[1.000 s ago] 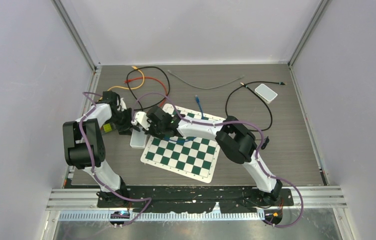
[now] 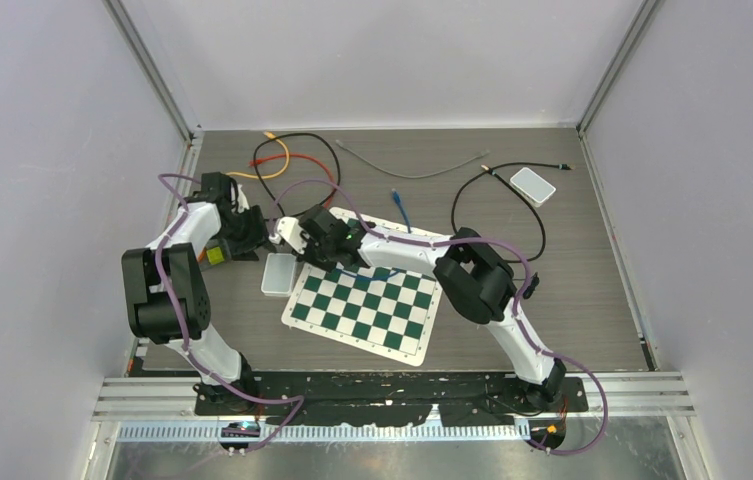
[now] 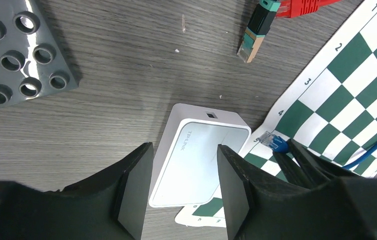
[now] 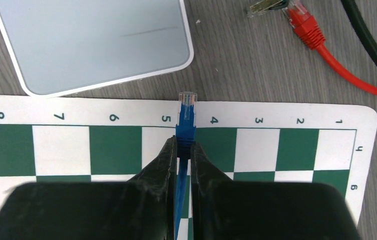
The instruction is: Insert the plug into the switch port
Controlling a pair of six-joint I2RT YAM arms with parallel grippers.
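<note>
The white switch box (image 3: pixel 204 160) lies flat on the table, with a small dark port (image 3: pixel 211 115) in its far side wall. My left gripper stands part open above it, one finger to each side in its view, the box free between them. The right gripper is shut on the blue cable's plug (image 4: pixel 186 117), whose clear tip points forward, past the edge of the checkered board. In the left wrist view that blue plug (image 3: pixel 275 142) hangs to the right of the box, apart from the port.
The checkered board (image 2: pixel 362 340) lies right of the switch. A red cable's plug (image 3: pixel 299 6) and a green-and-black connector (image 3: pixel 259 25) lie beyond the box. A grey studded block (image 3: pixel 26 65) is to the left. Bare table shows between block and switch.
My left gripper has pulled back leftward and slightly up in the top view, uncovering more of the switch. The right gripper has shifted slightly to the right.
</note>
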